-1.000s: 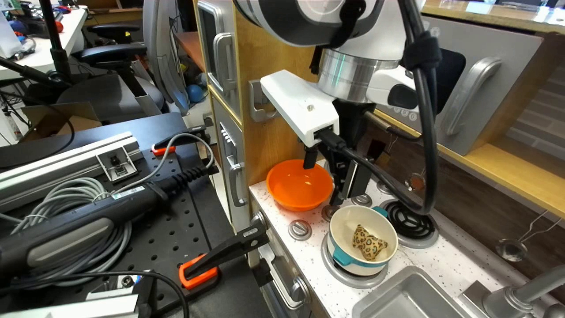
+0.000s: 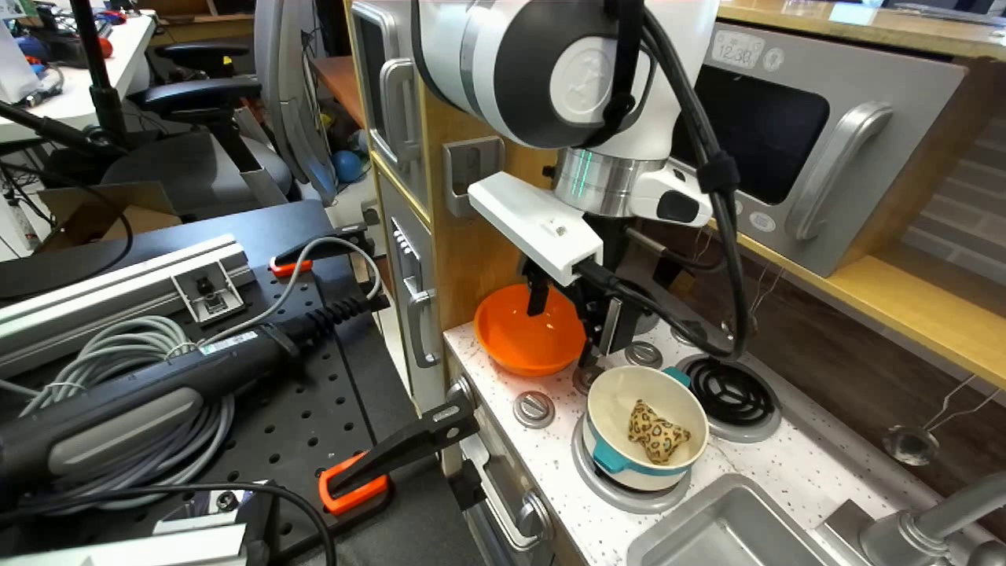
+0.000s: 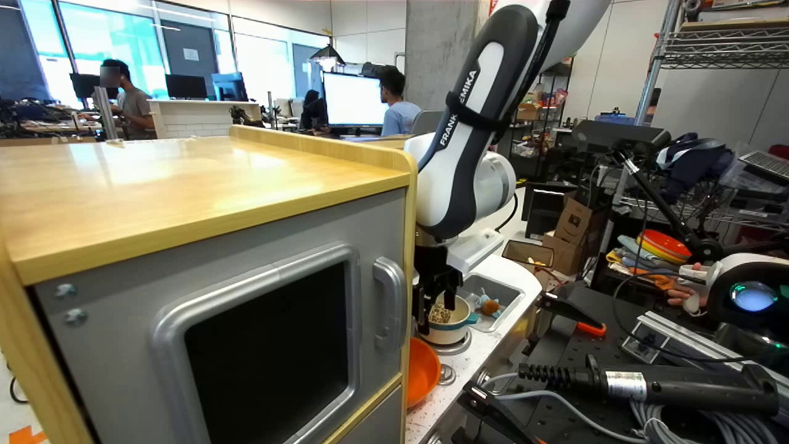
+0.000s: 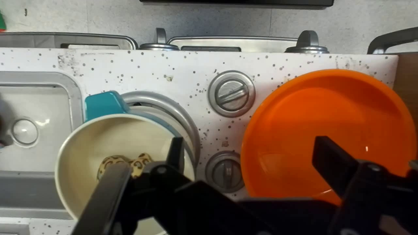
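Observation:
On the front burner stands a cream pot with teal handles (image 2: 618, 396), and a leopard-print plush (image 2: 659, 432) lies inside it. The orange bowl (image 2: 514, 354) rests on the counter beside the cabinet wall. My gripper (image 2: 563, 328) is open above the counter, with nothing held. In the wrist view its fingers are wide apart: one finger (image 4: 177, 152) overlaps the pot's inner rim, the other finger (image 4: 331, 160) overlaps the bowl's inside. That gripper also partly covers the plush (image 4: 140, 162) there. Exterior view 2 shows the fingers close by the pot (image 3: 445, 333).
A stove knob (image 4: 232, 94) sits on the speckled counter between pot and bowl. The sink (image 2: 745, 519) lies on the pot's other side, with a toy (image 3: 488, 303) in it. A microwave (image 2: 802, 123) and its shelf hang over the rear of the counter.
My arm and open gripper have come down and slightly left in exterior view 1, appearing smaller. The pot, the plush and the bowl are where they were.

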